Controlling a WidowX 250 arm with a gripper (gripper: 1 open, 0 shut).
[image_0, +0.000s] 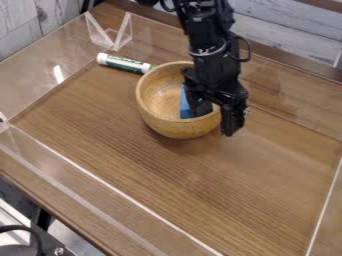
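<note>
A tan bowl (166, 115) sits on the wooden table. A blue object (187, 103) is inside it, partly hidden by the gripper. The black gripper (214, 112) hangs over the right side of the bowl, its fingers spread open around the bowl's right rim and the blue object. Whether it touches either is not clear.
A white tube with a green label (123, 63) lies at the back left. A clear bracket-like piece (114, 32) stands behind it. The wooden table (160, 190) is bare in front and to the right.
</note>
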